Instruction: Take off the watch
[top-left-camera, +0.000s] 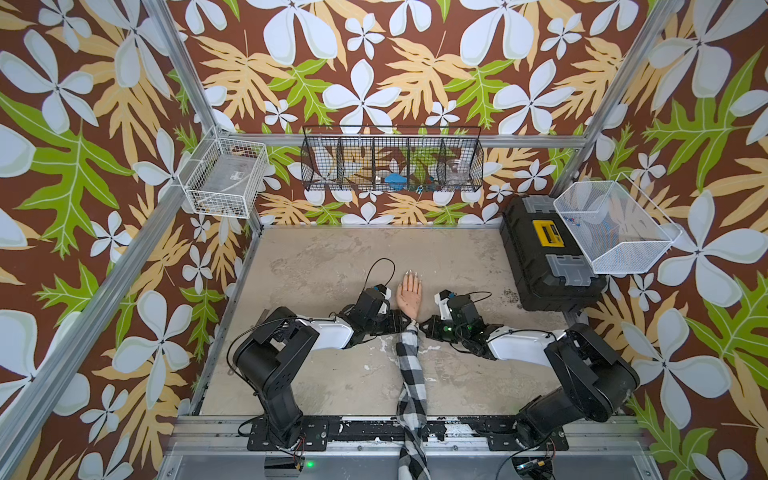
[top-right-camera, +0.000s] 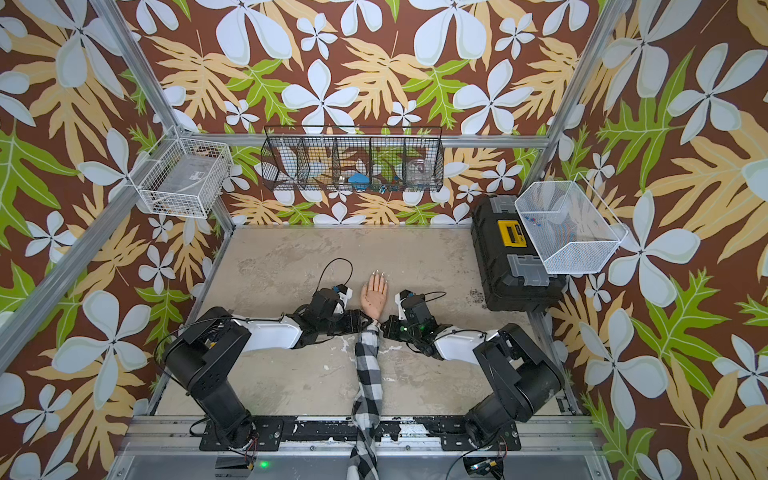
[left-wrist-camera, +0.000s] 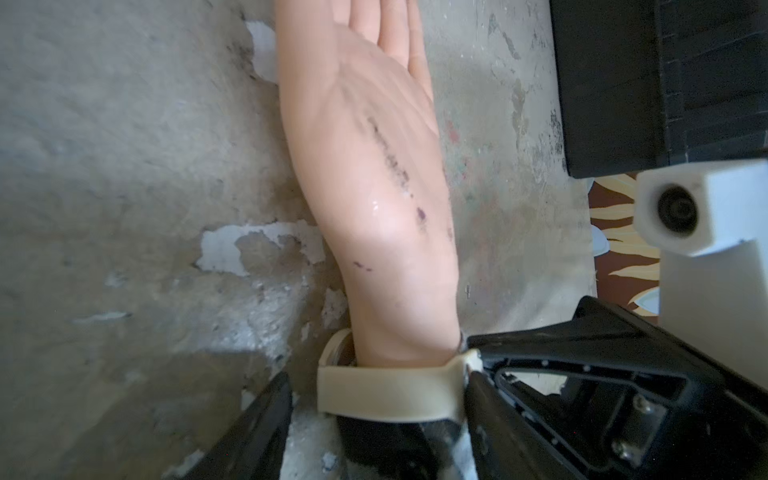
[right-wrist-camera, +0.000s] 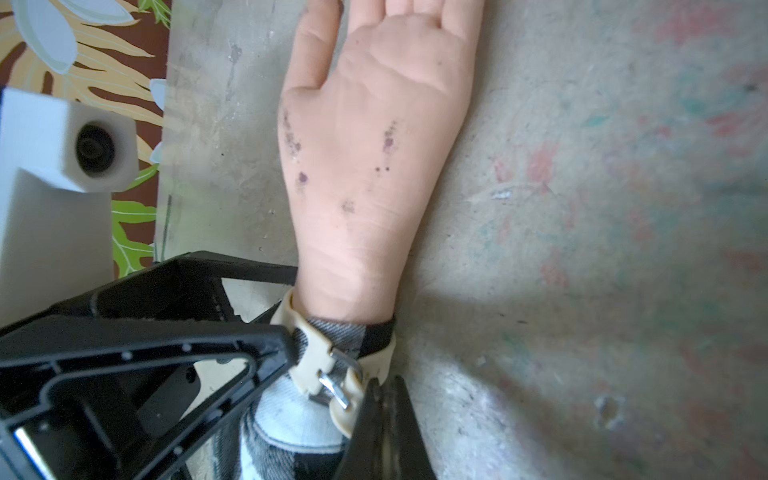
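Note:
A mannequin hand lies palm up on the board, its forearm in a checked sleeve. A cream watch strap circles the wrist; in the right wrist view its metal buckle shows. My left gripper is at the wrist's left side; in the right wrist view its fingers reach the strap, though what is between them is partly hidden. My right gripper is shut beside the buckle, nothing visible between its fingertips.
A black toolbox stands at the right with a white mesh basket above it. Wire baskets hang at the back and left. The board behind the hand is clear.

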